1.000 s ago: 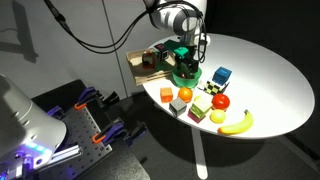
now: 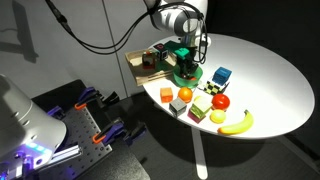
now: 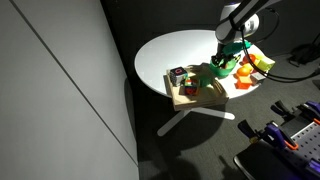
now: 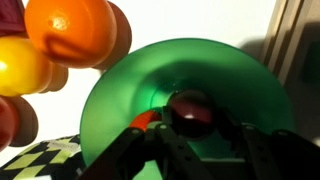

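The green bowl [image 4: 112, 92] fills much of the wrist view. Inside it lie a dark red round thing [image 4: 192, 112] and a smaller orange-red piece [image 4: 146, 119], partly covered by the dark fingers. My gripper reaches down into the bowl, its fingertips close to the dark red thing. The shade there hides whether they touch it, and how far apart the fingers stand is hard to see. From exterior view 1, the arm comes down over the bowl [image 2: 178, 80] near the table's back edge.
Beside the bowl stand an orange [image 2: 185, 94], an orange block [image 2: 166, 95], a grey block [image 2: 177, 106] and a blue block [image 2: 221, 76]. A banana [image 2: 237, 124] lies farther out. A wooden tray [image 3: 205, 100] holds several items. The table's right side is clear.
The gripper stays over the bowl, with at most a slight shift. The other things on the table have not moved.
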